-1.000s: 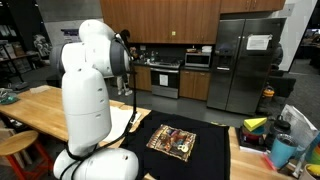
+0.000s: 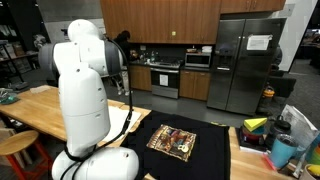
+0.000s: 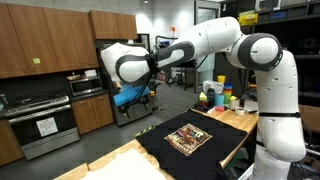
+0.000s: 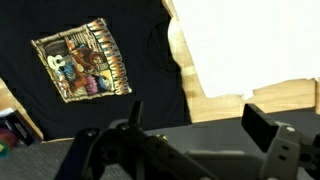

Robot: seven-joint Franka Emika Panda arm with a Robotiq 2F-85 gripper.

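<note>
A black T-shirt (image 2: 218, 150) with a colourful print (image 2: 172, 142) lies flat on the wooden table. In the wrist view, the black shirt (image 4: 160, 90) and its print (image 4: 82, 60) fill the left side. A white cloth or sheet (image 4: 245, 40) lies to the right of it, also seen as a white sheet (image 3: 125, 165) in exterior view 2. My gripper is open well above the table, its fingers spread apart with nothing between them. Exterior view 2 has the gripper (image 3: 130, 97) hanging over the white sheet's side of the table.
Containers and coloured items (image 2: 282, 150) crowd the table's right side in exterior view 1. A red-brown stool (image 2: 18, 150) stands at the left. Behind are kitchen cabinets, a stove (image 2: 165, 80) and a fridge (image 2: 240, 65). Some bare wood (image 4: 180, 50) separates shirt and white sheet.
The upper part of my arm has swung left in exterior view 1. The shirt and the table items have stayed put.
</note>
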